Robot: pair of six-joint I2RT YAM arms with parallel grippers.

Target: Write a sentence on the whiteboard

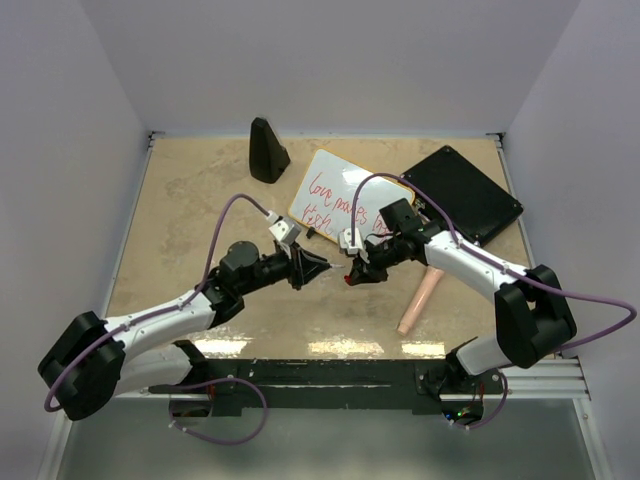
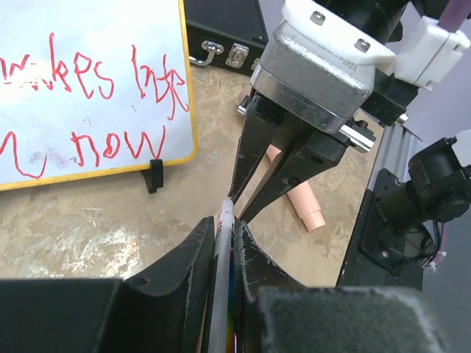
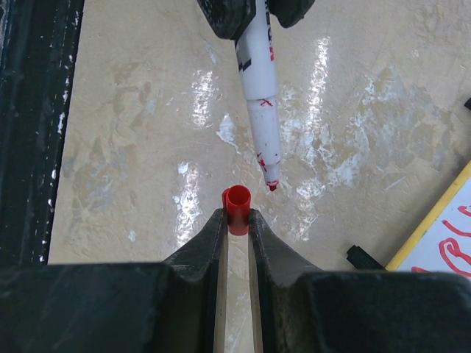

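Note:
The whiteboard (image 1: 345, 190) has a yellow edge and red handwriting in two rows, and lies beyond both grippers; the left wrist view shows part of it. My left gripper is shut on a white marker (image 3: 259, 95), whose bare red tip shows in the right wrist view. Between the fingertips of my right gripper, which is shut, is a red marker cap (image 3: 238, 198). Cap and marker tip are close together but apart. In the top view the grippers face each other in front of the board.
A flat black case (image 1: 460, 190) lies right of the board. A pinkish cylinder (image 1: 420, 300) is on the table near the right arm. At the back left stands a black block (image 1: 267, 155). Free table (image 1: 185, 210) stretches to the left.

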